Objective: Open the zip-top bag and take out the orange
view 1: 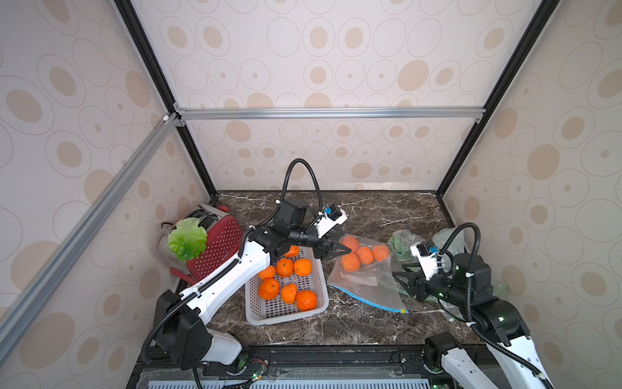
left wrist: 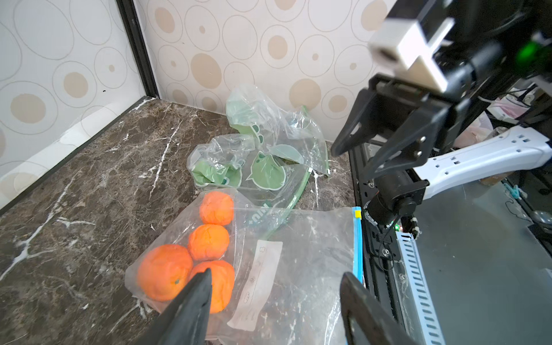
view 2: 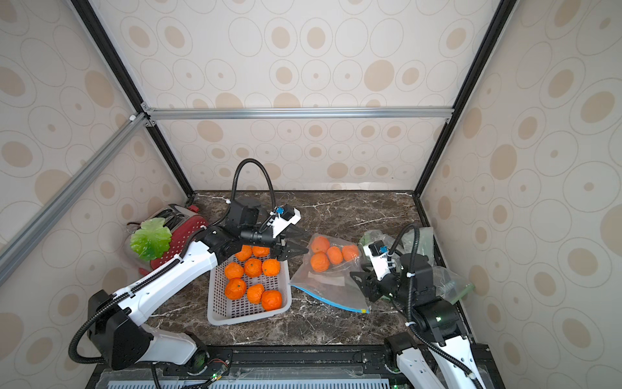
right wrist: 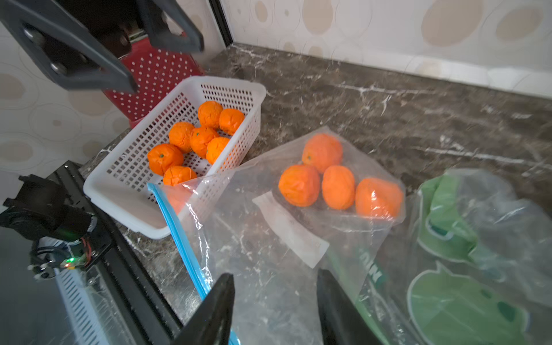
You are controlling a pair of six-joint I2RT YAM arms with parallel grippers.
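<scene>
The clear zip bag (view 1: 382, 288) rests with its far end on the dark marble table, its blue zip edge (view 1: 369, 302) raised off it and facing the front. Several oranges (right wrist: 339, 187) are inside, gathered at the bag's far end. My left gripper (view 1: 338, 250) hovers by the bag's left side, fingers apart; in the left wrist view its fingers (left wrist: 187, 310) show nothing gripped between them. On the bag's right side my right gripper (view 1: 407, 282) stands open, and in the right wrist view the bag's film lies below its fingers (right wrist: 221, 304). Whether the zip is parted cannot be told.
A white basket (right wrist: 230, 86) holding several loose oranges stands left of the bag, under the left arm. Empty clear bags with green prints (left wrist: 267, 152) lie to the right. A red perforated container (view 1: 213, 249) with lettuce (view 1: 188, 238) sits far left. The back of the table is bare.
</scene>
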